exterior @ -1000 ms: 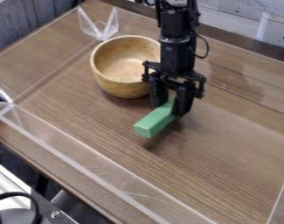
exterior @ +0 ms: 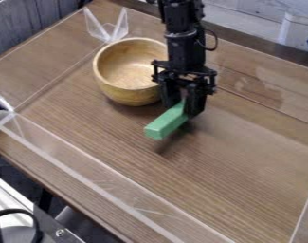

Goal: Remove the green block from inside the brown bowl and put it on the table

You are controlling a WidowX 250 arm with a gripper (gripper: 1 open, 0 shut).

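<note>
The green block (exterior: 167, 122) is outside the brown bowl (exterior: 112, 89), just to its front right. My gripper (exterior: 179, 106) is shut on the block's far upper end, its black fingers on either side. The block's near end points down and to the left, close to the table surface; whether it touches the wood, I cannot tell. Nothing shows inside the visible part of the bowl. Part of the bowl's right rim lies close beside the arm.
Bare wooden table (exterior: 226, 176) stretches in front of the block and to its right. Behind the bowl stands a clear, pointed object (exterior: 108, 27). A raised clear edge strip (exterior: 86, 176) runs along the table's left front side.
Over the last second, the gripper and block have shifted slightly. The block has stayed in the gripper, and the bowl has moved slightly to the left.
</note>
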